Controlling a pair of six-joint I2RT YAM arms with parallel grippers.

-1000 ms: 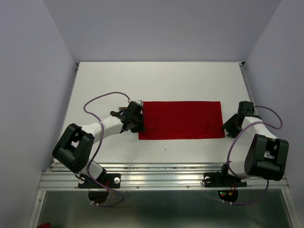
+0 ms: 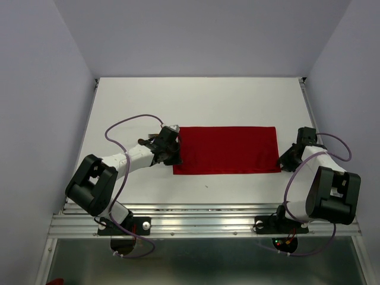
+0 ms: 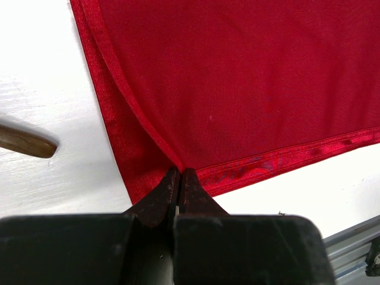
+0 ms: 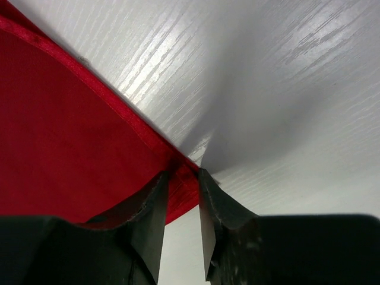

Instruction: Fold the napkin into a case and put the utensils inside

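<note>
The red napkin [image 2: 228,149] lies folded into a long rectangle on the white table. In the left wrist view its upper layer [image 3: 237,77] is drawn to a point at the fingertips, and my left gripper is shut on that corner. At the opposite end, the fingers of my right gripper stand part open around the napkin's near right corner [image 4: 187,193], a small gap showing between them. The utensils [image 2: 144,141] lie left of the napkin, partly covered by the left arm; one brown wooden handle [image 3: 27,141] shows in the left wrist view.
Bare white table [image 2: 196,101] stretches behind the napkin, and a narrower clear strip lies in front. A metal rail [image 2: 202,217] runs along the front edge. Grey walls stand at the back and both sides.
The right gripper's fingers have shifted very slightly at the napkin's right corner. The left arm and the napkin look the same as before.
</note>
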